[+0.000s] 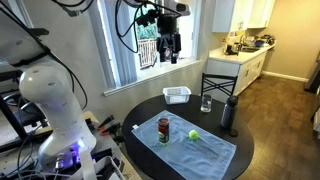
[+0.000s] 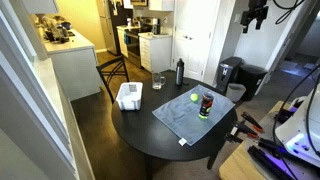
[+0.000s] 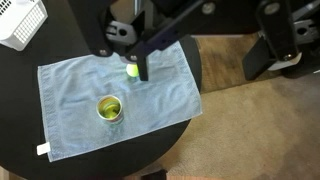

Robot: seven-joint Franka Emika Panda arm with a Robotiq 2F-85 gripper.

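High above the round black table, my gripper [image 1: 168,57] hangs open and empty; it is also at the top right of exterior view 2. In the wrist view its dark fingers [image 3: 141,66] stand wide apart. A can with red and green on its side [image 1: 164,132] stands upright on a light blue cloth [image 1: 190,152]. From above, this can [image 3: 110,108] looks open-topped, with something green inside. Near it on the cloth rests a small yellow-green ball [image 1: 193,134]. Nothing touches the gripper.
A white basket [image 2: 129,96] sits near the table's edge by the windows. A clear glass container [image 1: 206,103] and a tall black bottle [image 1: 229,112] stand beyond the cloth. Behind the table is a black chair [image 1: 218,86]. Bare tabletop [image 2: 140,125] surrounds the cloth.
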